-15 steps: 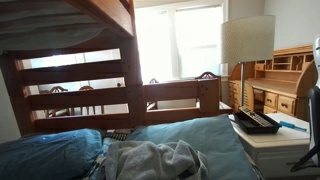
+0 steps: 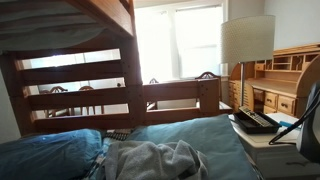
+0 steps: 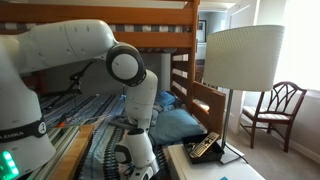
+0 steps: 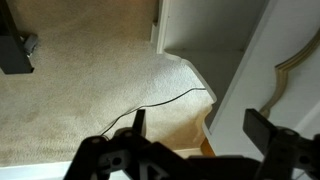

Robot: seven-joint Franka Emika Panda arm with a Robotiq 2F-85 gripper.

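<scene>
Low beside the bed, my gripper stands open, with nothing between its fingers. Beneath it in the wrist view are beige carpet (image 4: 90, 100) and white furniture with an open-fronted hollow (image 4: 207, 25). A white panel (image 4: 255, 85) with a curved tan edge or handle stands to the right. In exterior view 1, a dark part of my arm shows at the right edge, by the white nightstand (image 2: 272, 155). On that nightstand sit a black tray (image 2: 255, 122) of small items and a lamp (image 2: 247, 42).
A thin black cable (image 4: 150, 105) runs across the carpet. The bed (image 2: 200, 135) carries a grey blanket (image 2: 150, 160) and a blue pillow (image 2: 50, 155). Wooden bunk rails (image 2: 80, 98) rise behind it. A wooden desk (image 2: 285, 85) and a chair (image 3: 275, 112) stand farther off.
The dark part of my arm has come farther into exterior view 1 from the right edge, now beside the blue item on the nightstand. The tray, lamp and bedding have not moved.
</scene>
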